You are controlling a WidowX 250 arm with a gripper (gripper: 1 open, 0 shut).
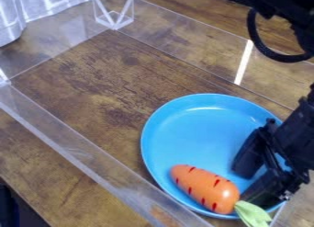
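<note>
A blue plate (190, 139) rests on the wooden surface at the lower right. On its front part lies a toy carrot (204, 187) with red stripes, its pale green leaves reaching over the rim toward the lower right. My black gripper (260, 171) comes in from the right, low over the plate's right side, just behind the carrot's leafy end. The dark fingers blend together, so I cannot tell whether they are open or shut.
Clear plastic walls (73, 148) border the wooden surface on the left and back. A white cloth (18, 10) sits at the back left. A black cable loops above the arm. The middle of the surface is clear.
</note>
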